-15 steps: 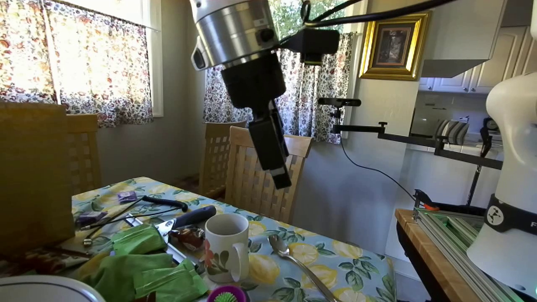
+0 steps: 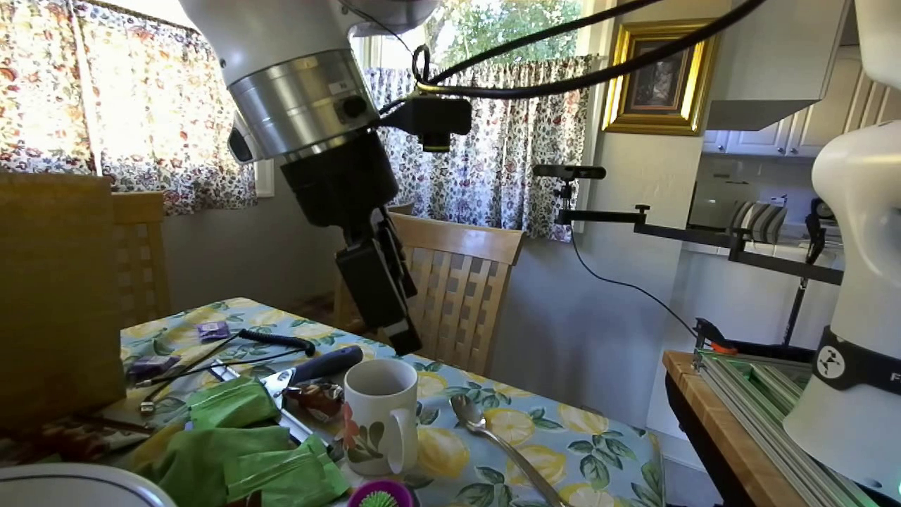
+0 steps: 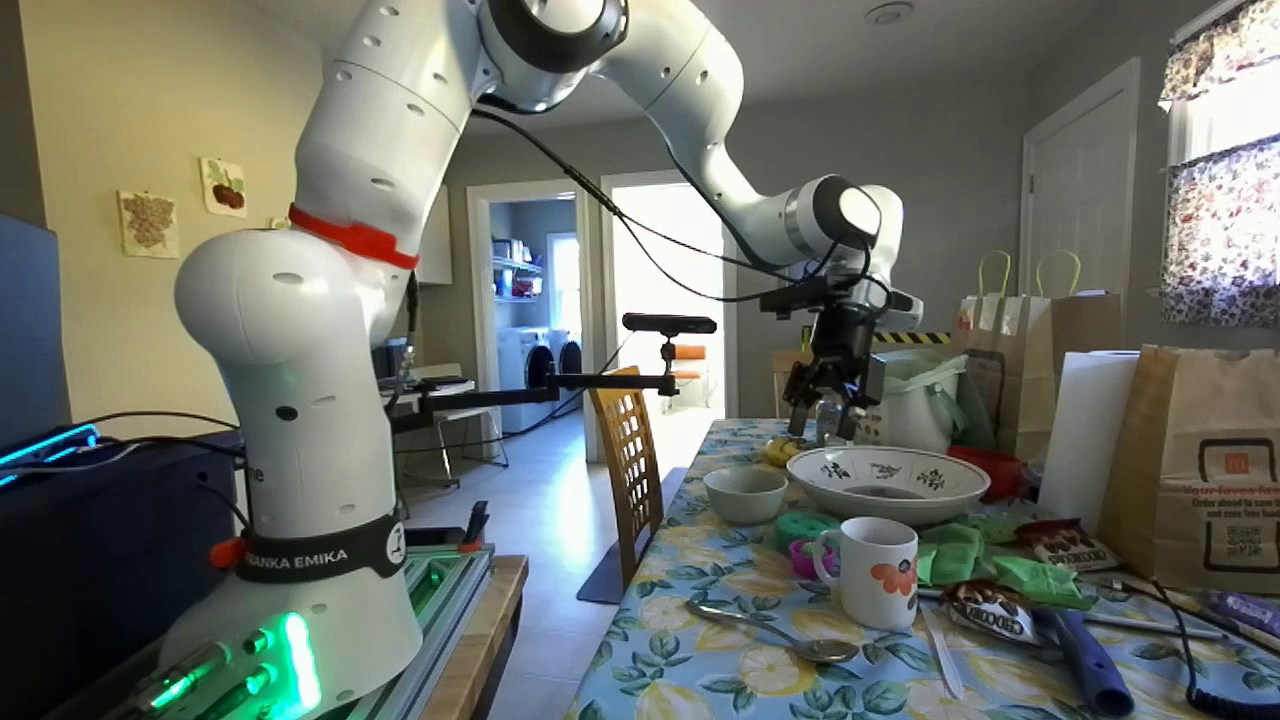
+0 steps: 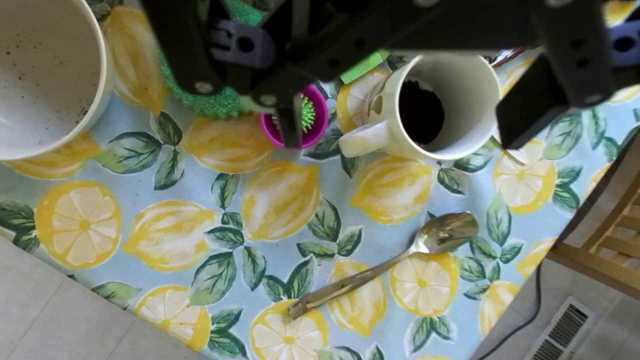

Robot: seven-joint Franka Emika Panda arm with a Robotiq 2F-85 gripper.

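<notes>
My gripper is open, its fingers far apart with nothing held between them. Beyond the gap in the wrist view is a white mug (image 4: 468, 102) with dark contents at its bottom. In exterior view 1 the flowered mug (image 2: 372, 435) stands upright on the table, and the gripper's tip hangs above and in front of its rim, apart from it. A metal spoon (image 4: 384, 264) lies on the lemon-print cloth near the mug. A magenta cup with a green bristly thing (image 4: 318, 115) is partly covered by the left finger.
A white bowl (image 4: 99, 78) and a wide patterned basin (image 3: 888, 510) stand on the table. Green packets (image 2: 253, 448), a blue-handled tool (image 3: 1086, 666) and wrappers crowd one side of the mug. Around the spoon the cloth is mostly clear; a chair (image 2: 456, 291) stands beyond the edge.
In exterior view 1 the arm has moved left and lower, bringing the gripper's tip closer to the mug. The mug and spoon have stayed where they were.
</notes>
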